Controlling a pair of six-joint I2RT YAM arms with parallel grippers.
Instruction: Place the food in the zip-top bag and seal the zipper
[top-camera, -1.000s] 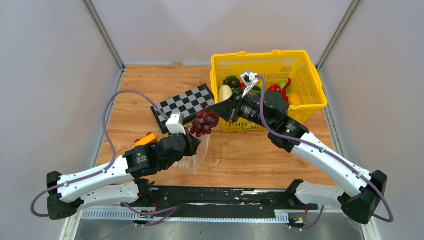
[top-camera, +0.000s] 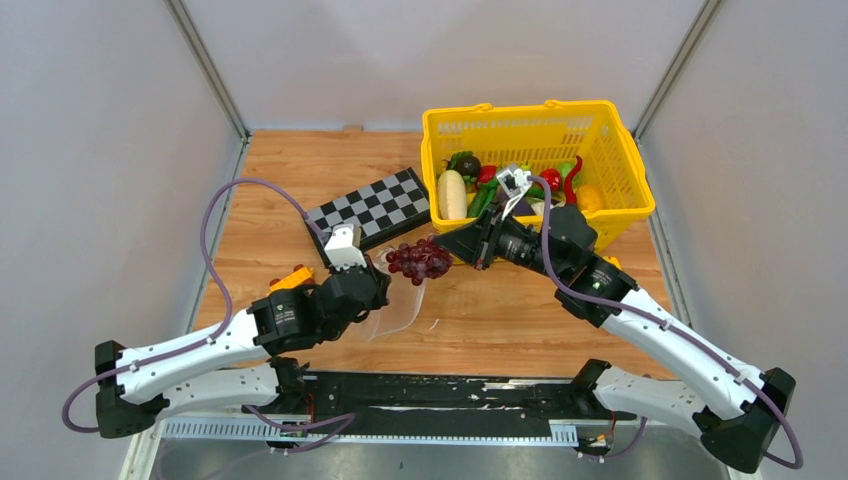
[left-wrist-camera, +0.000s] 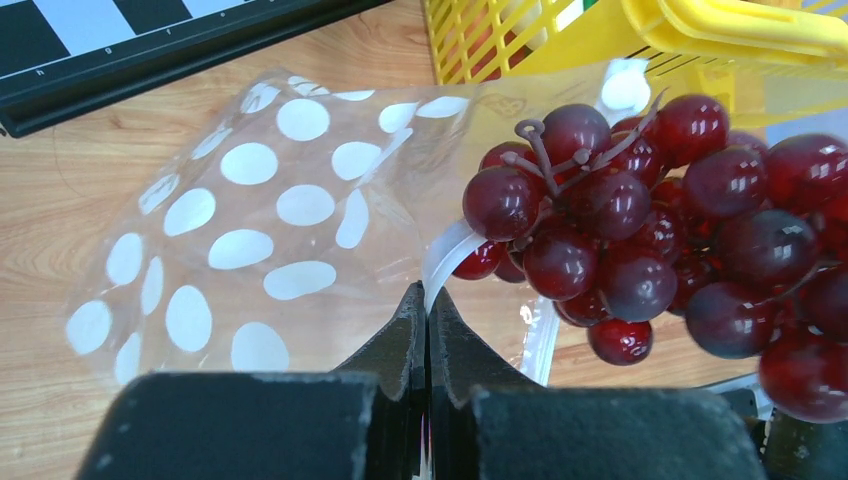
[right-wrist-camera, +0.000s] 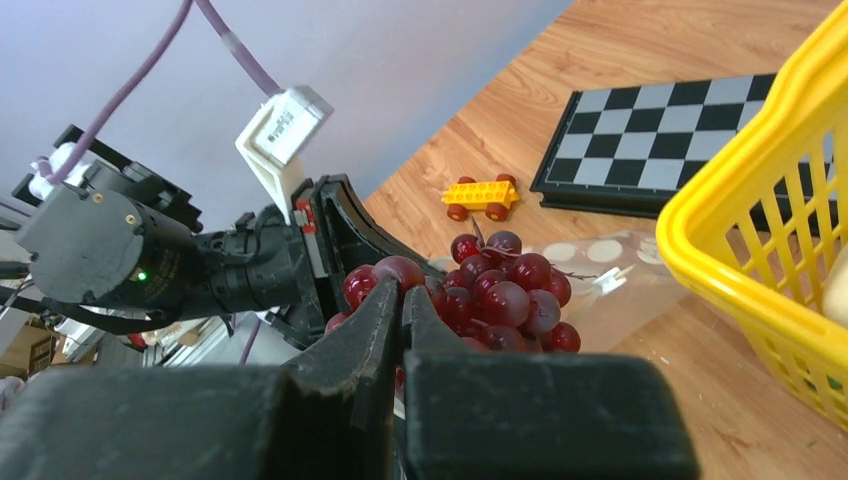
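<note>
The clear zip bag (left-wrist-camera: 330, 255) with white dots hangs from my left gripper, shut on its white mouth edge. In the left wrist view the bag spreads leftward over the table. A bunch of dark red grapes (top-camera: 419, 260) hangs at the tips of my right gripper (top-camera: 446, 239), which is shut. In the right wrist view the grapes (right-wrist-camera: 510, 300) lie just beyond and around the right gripper's fingertips (right-wrist-camera: 378, 308); the exact hold is hidden. The bunch overlaps the bag's mouth edge; whether any grape is inside, I cannot tell.
A yellow basket (top-camera: 640, 190) with vegetables stands at the back right, close behind the right gripper. A checkerboard (top-camera: 375, 210) lies behind the bag. Near the left arm sits a yellow toy car (top-camera: 291, 279). The front middle table is clear.
My right gripper has come forward and slightly right, lower in the top view, and the grapes moved along with it. The bag spreads wider to the right. The left arm has barely moved.
</note>
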